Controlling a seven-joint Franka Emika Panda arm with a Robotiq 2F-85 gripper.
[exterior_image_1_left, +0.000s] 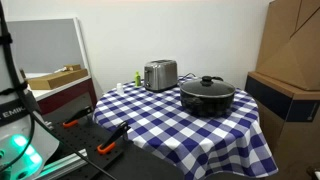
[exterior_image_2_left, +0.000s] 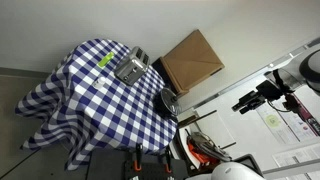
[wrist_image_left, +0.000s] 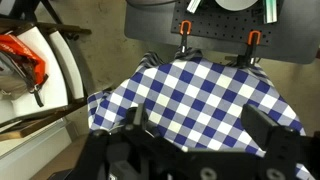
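A black lidded pot (exterior_image_1_left: 207, 96) stands on the blue-and-white checked cloth (exterior_image_1_left: 165, 125), right of a silver toaster (exterior_image_1_left: 160, 75). A green bottle (exterior_image_1_left: 138, 79) and a small white cup (exterior_image_1_left: 119, 87) are left of the toaster. From exterior view 2, my gripper (exterior_image_2_left: 254, 92) shows as a dark shape at the right, away from these objects, its fingers apart. In the wrist view the black gripper spreads wide across the lower part, with only cloth visible between its two sides. Neither pot nor toaster shows there.
Orange-tipped clamps (wrist_image_left: 252, 40) sit along the dark mount by the robot base. Cardboard boxes (exterior_image_1_left: 290, 55) stand beside the table on the right. A bin with red items (exterior_image_2_left: 203, 146) lies off the table. The cloth's near middle is bare.
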